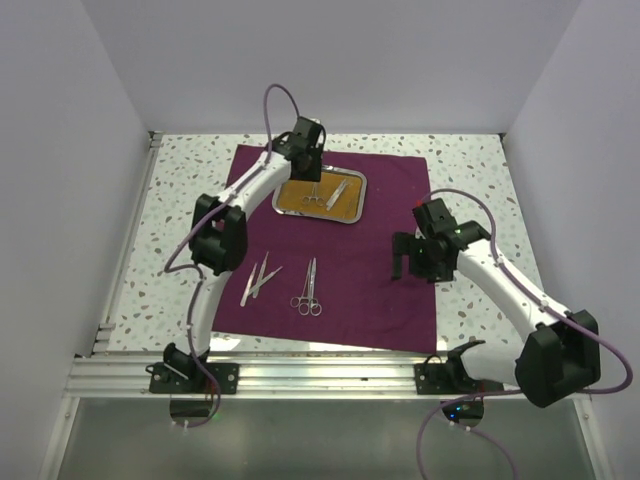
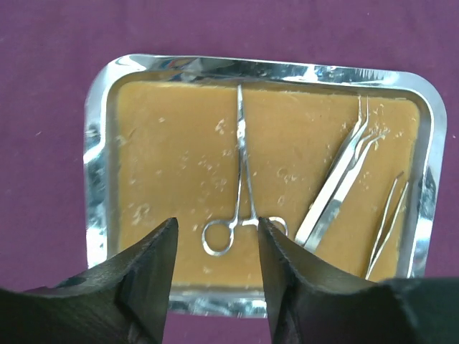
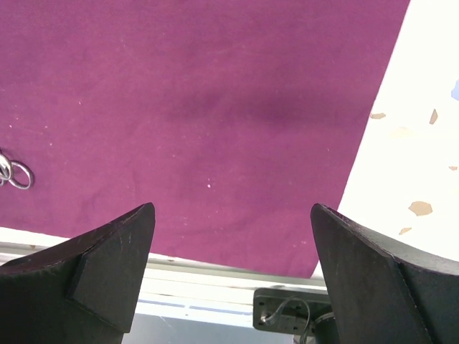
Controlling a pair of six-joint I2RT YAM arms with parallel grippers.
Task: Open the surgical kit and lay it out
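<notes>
The metal tray, with an amber base, lies on the far part of the purple cloth. Inside it, the left wrist view shows a scissor-like clamp with ring handles, two pairs of tweezers side by side and a thinner pair of tweezers. My left gripper hovers over the tray, open and empty, its fingertips on either side of the clamp's ring handles in that view. Over the right part of the cloth stands my right gripper, open with nothing between its fingers.
Two ring-handled instruments lie side by side at the cloth's lower middle, with several slim instruments to their left. The right half of the cloth is bare. Speckled tabletop borders it.
</notes>
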